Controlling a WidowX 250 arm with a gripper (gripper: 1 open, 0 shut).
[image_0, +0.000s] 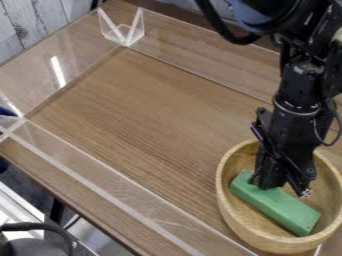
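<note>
A wooden bowl (239, 224) sits at the lower right of the table. Inside it lies a green rectangular block (281, 209), tilted diagonally along the bottom. The black gripper (267, 177) reaches down into the bowl from above, its tips at the upper end of the block. The fingers look closed, though the tips are dark and partly hidden, and whether anything is between them is unclear.
Most of the wooden tabletop (147, 100) to the left is clear. Transparent edging runs along the left and near sides, with a small clear bracket (123, 30) at the back. Black equipment sits at the lower left, off the tabletop.
</note>
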